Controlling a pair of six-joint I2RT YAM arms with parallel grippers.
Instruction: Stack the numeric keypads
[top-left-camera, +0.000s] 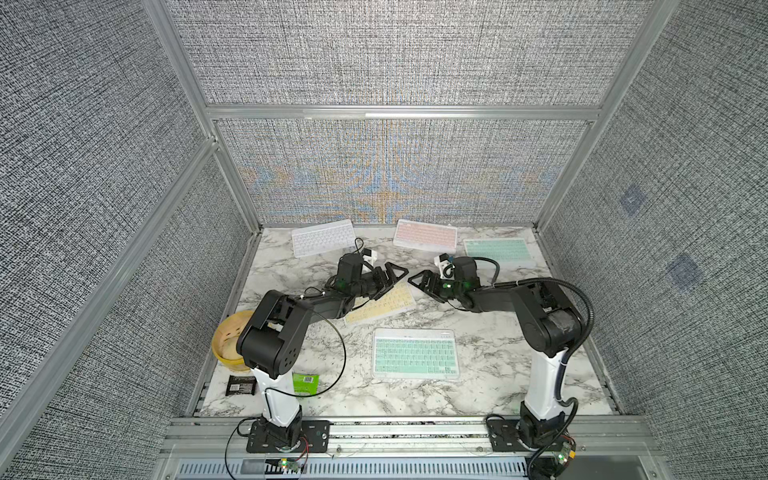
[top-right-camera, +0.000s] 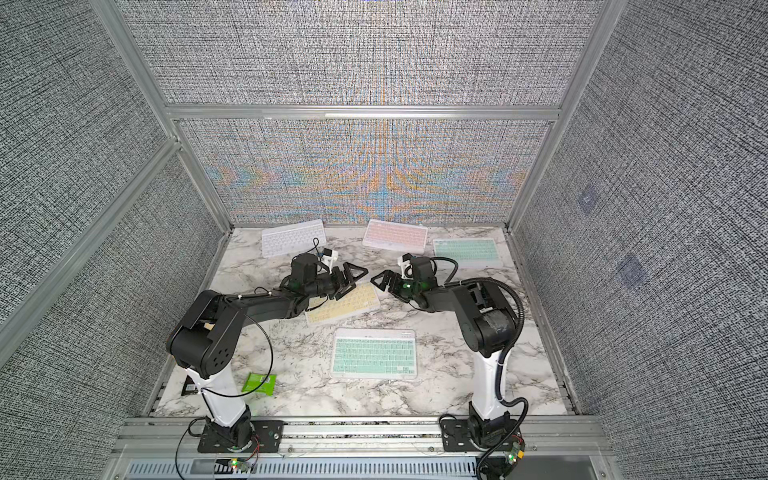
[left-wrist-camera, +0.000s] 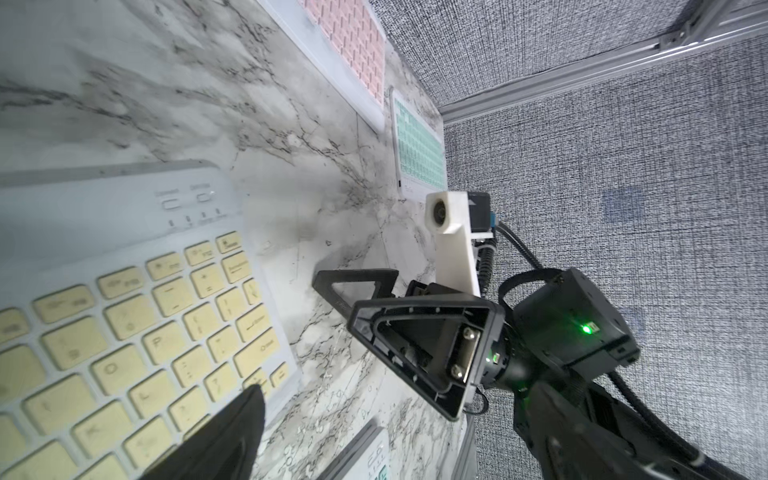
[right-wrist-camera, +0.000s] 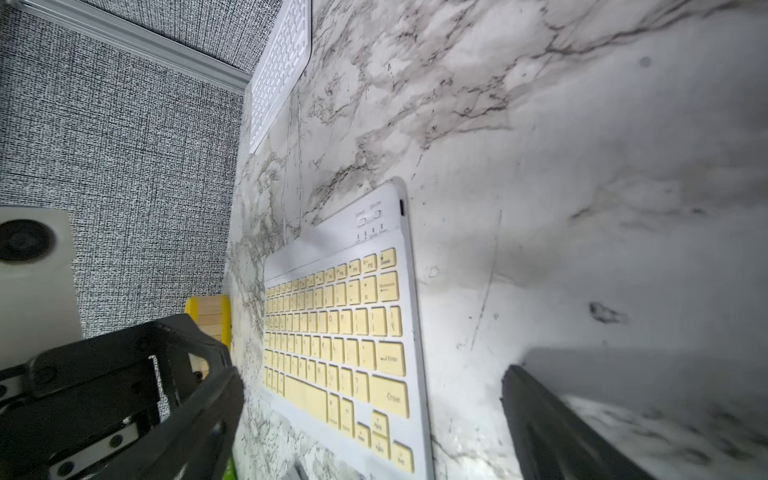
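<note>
A yellow-keyed keyboard (right-wrist-camera: 336, 320) lies flat and slanted mid-table, partly under my left arm in the top views. In front of it is a mint keyboard (top-left-camera: 415, 354); these two lie apart. Along the back are a white keyboard (top-left-camera: 323, 238), a pink one (top-left-camera: 425, 235) and another mint one (top-left-camera: 500, 251). My left gripper (top-left-camera: 400, 273) hangs open over the yellow keyboard's right part, holding nothing. Facing it, my right gripper (top-left-camera: 417, 281) is open and empty just off that keyboard's right end. In the right wrist view its fingers (right-wrist-camera: 552, 432) stand wide apart.
A yellow bowl (top-left-camera: 229, 342) stands at the left edge, partly behind the left arm. Near the front left lie a green packet (top-left-camera: 305, 384) and a dark packet (top-left-camera: 241, 385). The two grippers almost meet mid-table. Bare marble extends at the front right.
</note>
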